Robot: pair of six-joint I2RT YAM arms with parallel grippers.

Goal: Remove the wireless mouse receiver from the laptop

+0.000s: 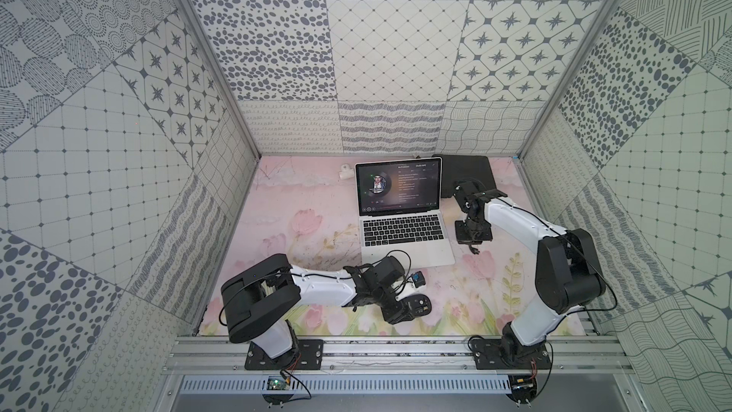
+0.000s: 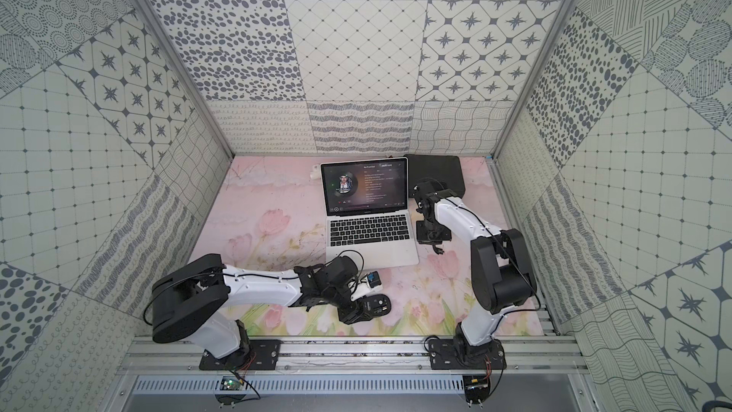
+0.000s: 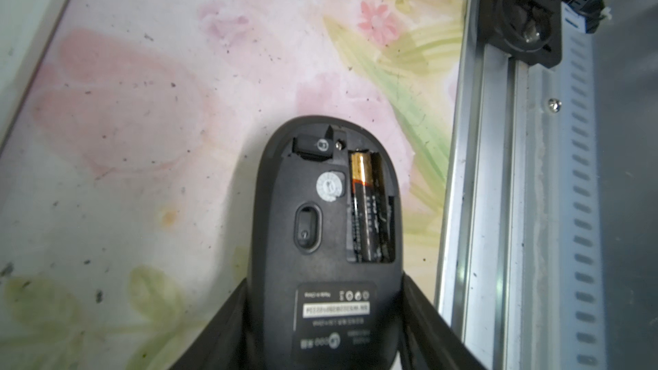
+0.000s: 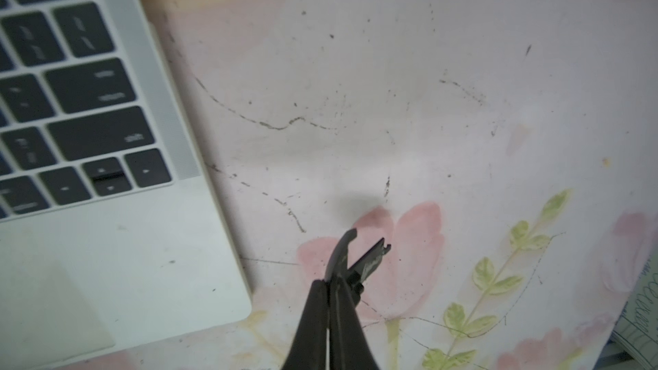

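Observation:
My left gripper is shut around the lower end of a black wireless mouse [image 3: 322, 233], its underside facing the camera. A battery lies in the mouse's uncovered compartment, and a small dark piece sits in the slot at its top left. Thin and dark, the mouse's battery cover [image 4: 370, 260] is pinched between the fingertips of my right gripper, clear of the table. The laptop [image 1: 408, 254] stands in the middle with its screen lit; the right wrist view has its front right corner. I cannot tell where any receiver is on it.
A black flat case [image 1: 479, 171] lies behind the right arm. A small white object [image 1: 347, 171] rests left of the screen. Table right of the laptop is bare beneath my right gripper.

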